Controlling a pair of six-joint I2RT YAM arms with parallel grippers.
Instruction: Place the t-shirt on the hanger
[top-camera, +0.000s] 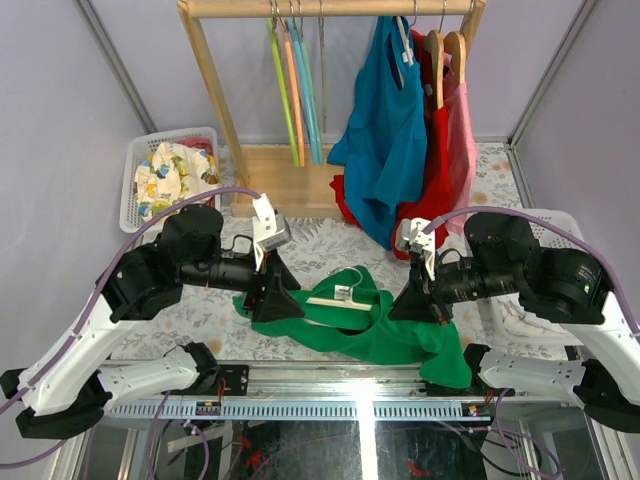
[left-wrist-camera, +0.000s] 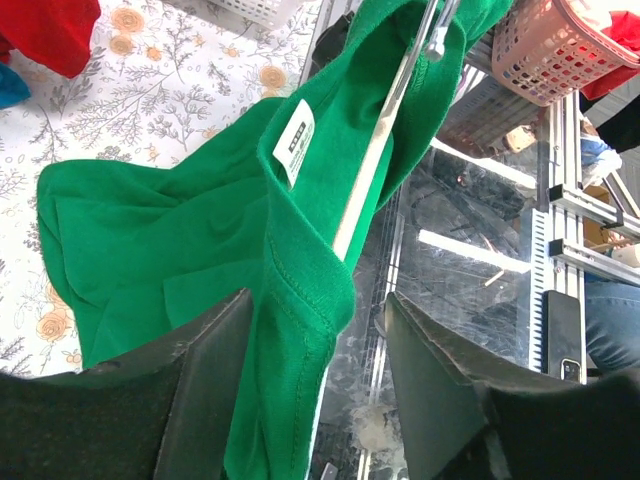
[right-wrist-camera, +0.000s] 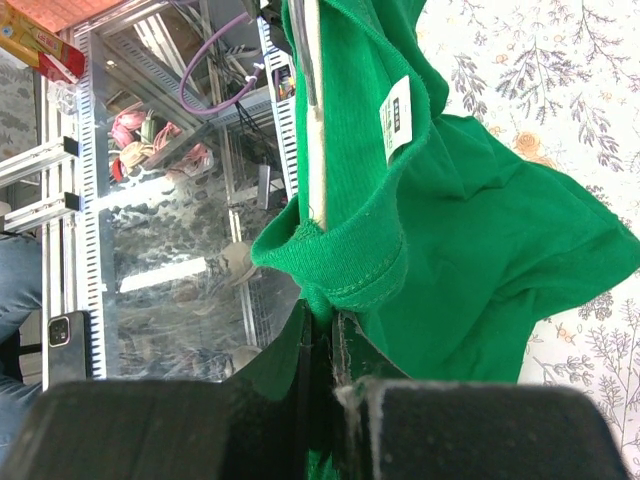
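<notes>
The green t-shirt (top-camera: 345, 335) spreads between my two arms above the front of the table. Within its neck opening lies the pale bar of a hanger (top-camera: 338, 303), its metal hook toward the back. In the left wrist view the hanger (left-wrist-camera: 365, 175) runs into the collar, and its near end is covered by cloth. My left gripper has its fingers apart on either side of the green collar fold, not closed on it. The right gripper is shut on the shirt's bunched shoulder, where the other end of the hanger (right-wrist-camera: 316, 160) disappears under the collar.
Behind stands a wooden rack (top-camera: 330, 9) with several empty hangers and a hanging blue garment (top-camera: 385, 130), a red and a pink one beside it. A white basket (top-camera: 130, 195) with clothes sits back left; another basket (top-camera: 560, 225) is at the right, partly behind my arm.
</notes>
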